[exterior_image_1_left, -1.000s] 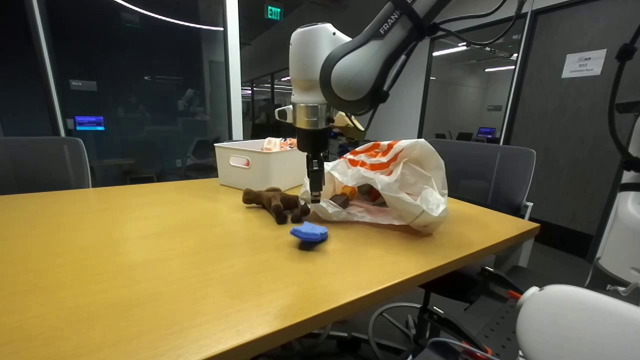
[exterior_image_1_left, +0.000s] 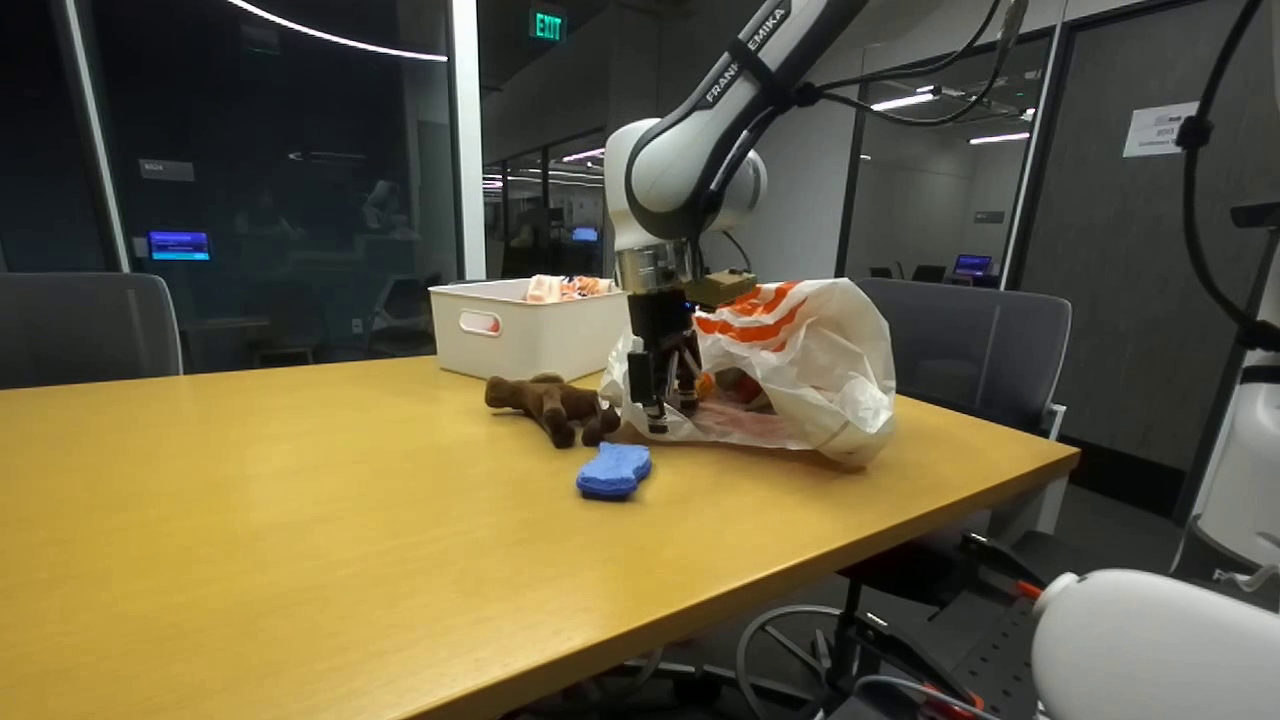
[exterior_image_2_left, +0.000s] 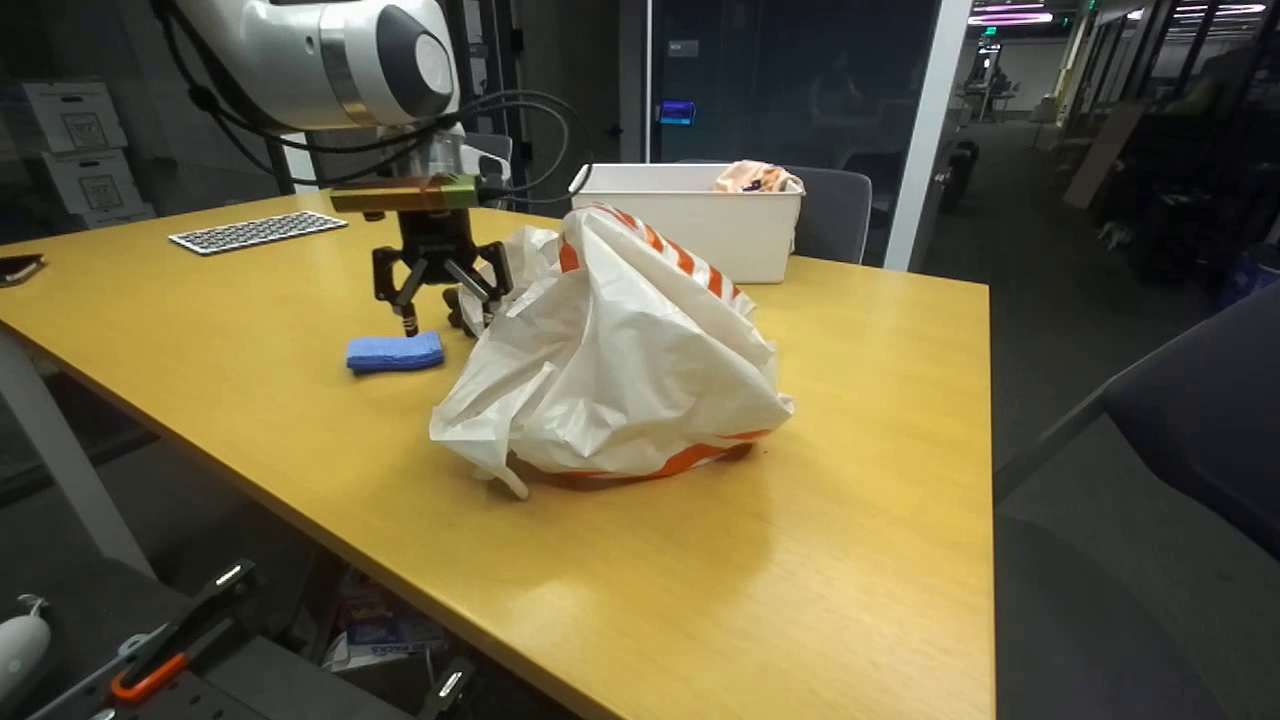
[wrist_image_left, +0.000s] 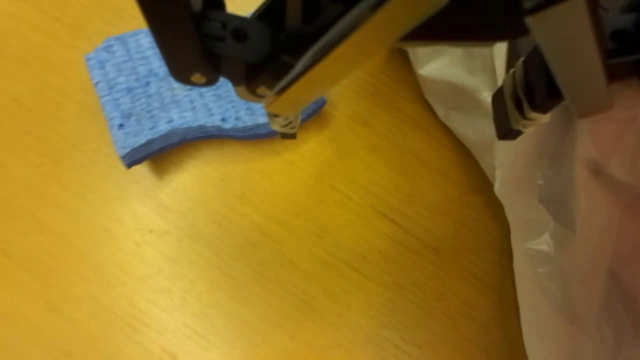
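My gripper (exterior_image_1_left: 672, 414) hangs low over the table with its fingers wide apart, nothing between them. A blue sponge (wrist_image_left: 180, 102) lies on the table; in the wrist view one finger (wrist_image_left: 283, 121) covers part of its edge. The other finger (wrist_image_left: 528, 102) appears over the edge of a white plastic bag (exterior_image_2_left: 612, 348) with orange stripes. From exterior view 1, the bag's opening shows something orange and dark inside, partly hidden by the gripper. A brown plush toy (exterior_image_1_left: 546, 402) lies left of the gripper, behind the sponge.
Behind the toy and bag stands a white bin (exterior_image_1_left: 516, 336) with patterned cloth showing at its top. A keyboard (exterior_image_2_left: 258, 232) rests at the far side in exterior view 2. The table's left part (exterior_image_1_left: 240, 516) is bare.
The gripper has turned, its two fingers now showing apart, and has come slightly right and lower. The sponge was tilted with a raised side; now it lies flatter, almost in the same spot.
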